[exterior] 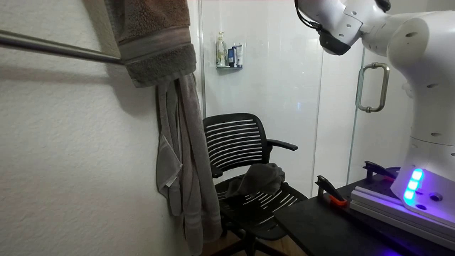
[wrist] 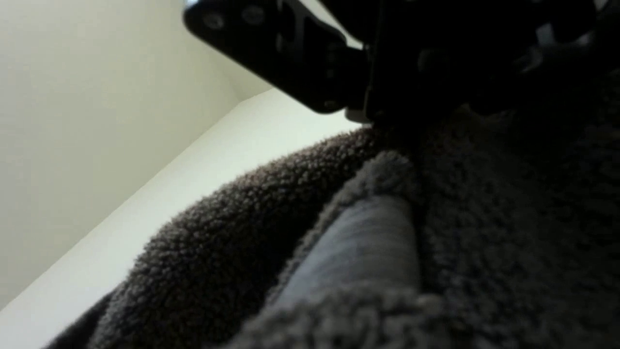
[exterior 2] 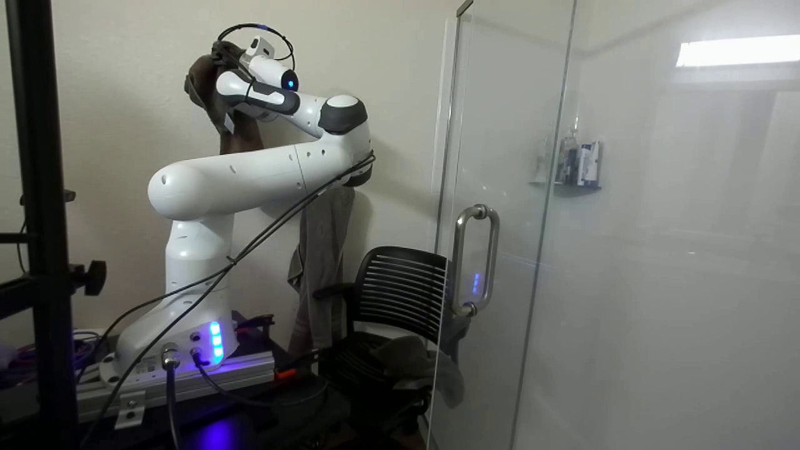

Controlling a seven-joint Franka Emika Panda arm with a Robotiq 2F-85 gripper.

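Note:
A brown-grey towel (exterior: 158,17) hangs down from above the frame in exterior view 1, its lower hem in front of the metal towel bar (exterior: 64,48). High up by the wall in exterior view 2, the same towel (exterior 2: 200,81) bunches at the end of the arm. My gripper is shut on its top fold in the wrist view, and the fingertips are lost in dark cloth. Below them the towel (wrist: 232,227) drapes in folds with a smooth band between. The bunched towel hides the gripper's fingers in exterior view 2.
Grey towels (exterior: 187,170) hang below the bar. A black chair (exterior: 236,143) with a dark cloth (exterior: 258,179) on its seat stands by the glass shower door, whose handle (exterior 2: 474,259) sticks out. A black table (exterior: 324,226) carries the arm.

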